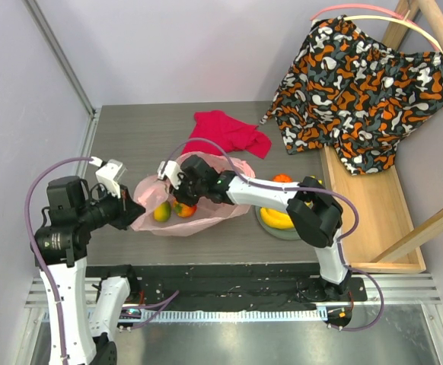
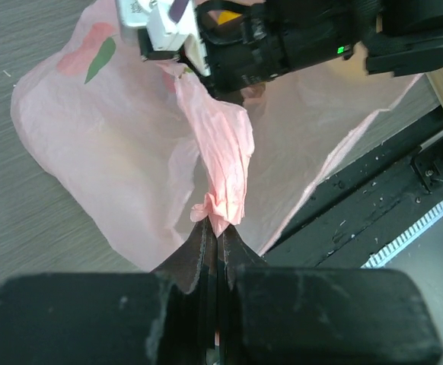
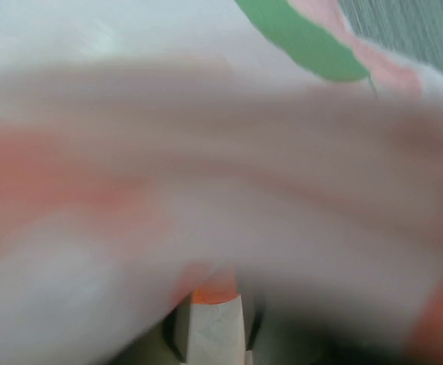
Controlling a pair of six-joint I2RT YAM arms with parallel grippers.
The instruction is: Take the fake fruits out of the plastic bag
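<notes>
The pink translucent plastic bag [image 1: 214, 217] lies spread open on the table. My left gripper is shut on the gathered edge of that bag, holding it at the left. Inside the bag a yellow-green mango [image 1: 162, 213] and an orange-red fruit [image 1: 184, 210] lie side by side. My right gripper [image 1: 177, 199] reaches down into the bag, right over the orange-red fruit and partly covering it. Bag film blurs most of the right wrist view, so how its fingers stand against the fruit is hidden.
A grey-green plate [image 1: 290, 233] with bananas [image 1: 276, 219] sits to the right, partly under the right arm, with an orange fruit [image 1: 282, 178] behind. A red cloth [image 1: 225, 133] lies at the back. Bare table [image 1: 141, 137] shows at the back left.
</notes>
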